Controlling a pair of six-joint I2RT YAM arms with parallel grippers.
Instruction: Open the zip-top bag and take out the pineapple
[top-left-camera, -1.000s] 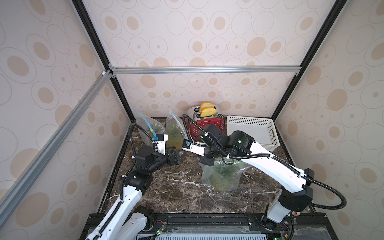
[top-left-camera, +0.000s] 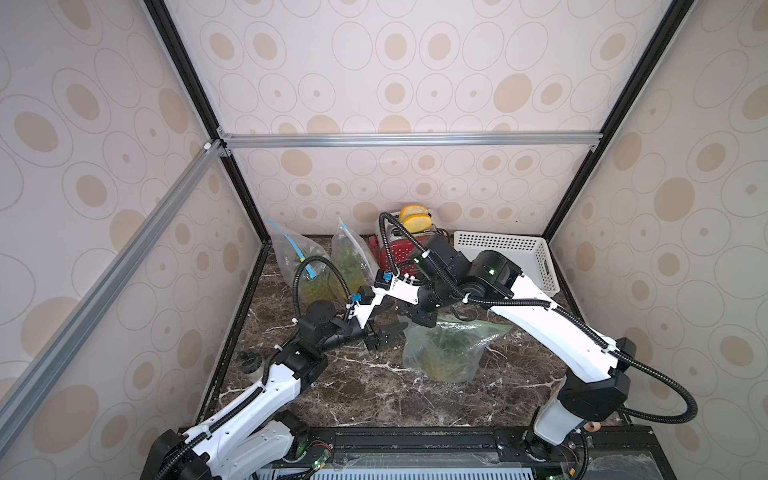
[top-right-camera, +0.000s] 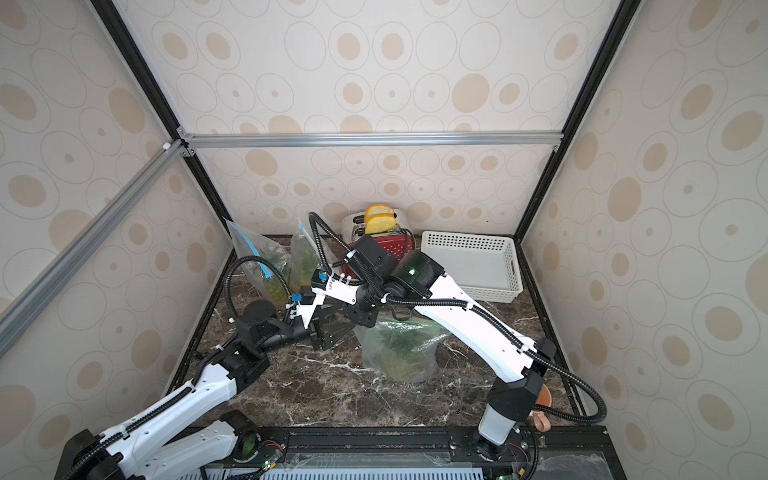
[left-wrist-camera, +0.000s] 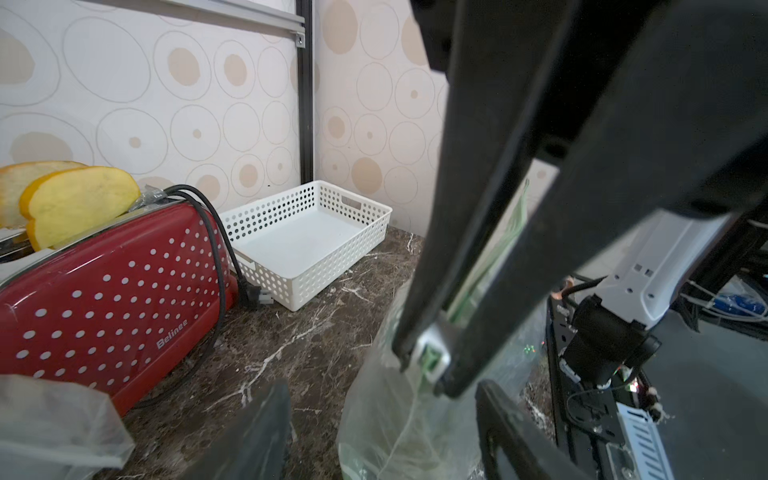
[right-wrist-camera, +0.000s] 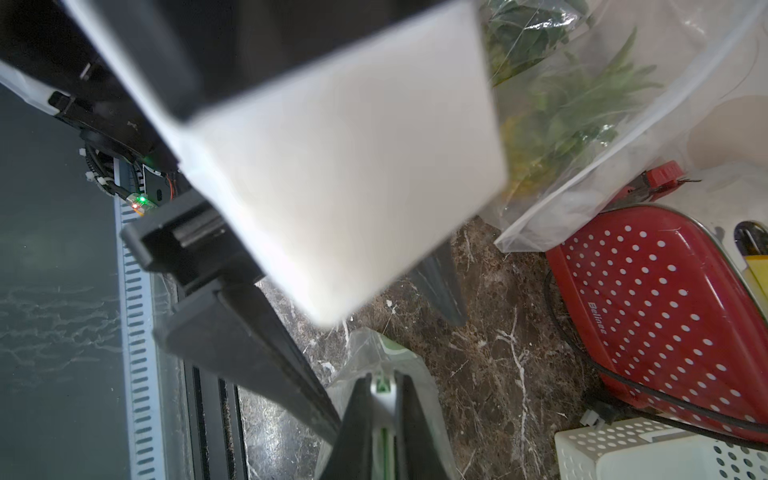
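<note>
In the top left view, a clear zip top bag with a green zip stands mid-table, the blurred green and yellow pineapple inside it. My right gripper is shut on the small white zip slider at the bag's near corner; in the right wrist view the slider sits between its fingertips. Below the slider, my left gripper is open, with fingers apart on either side of the bag's end. Whether they touch the plastic I cannot tell.
Two more bags with greenery stand back left. Behind are a red toaster holding yellow slices and an empty white basket. A small dark-topped container stands at the front left of the table. Both arms are close together.
My left gripper has moved right and in beneath the right one, at the bag's end. The right gripper shifted slightly right.
</note>
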